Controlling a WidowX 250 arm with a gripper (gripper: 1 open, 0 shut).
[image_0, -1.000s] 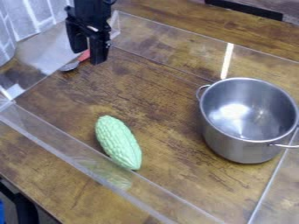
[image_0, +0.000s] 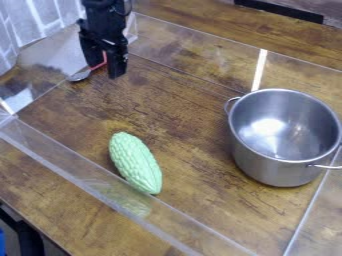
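A black gripper (image_0: 104, 58) hangs at the upper left, low over a small red-handled utensil with a silver end (image_0: 80, 74) lying on the wooden surface; whether its fingers are open or shut is unclear. A pale green corn-like vegetable (image_0: 135, 162) lies in the lower middle. A steel pot (image_0: 281, 140) with wire handles stands at the right.
Clear plastic walls edge the wooden work area (image_0: 174, 90) on the left, front and right. The middle of the surface between utensil, vegetable and pot is clear.
Since about a second ago the gripper has moved slightly right and down, lower beside the red-handled utensil. The vegetable and pot are unchanged.
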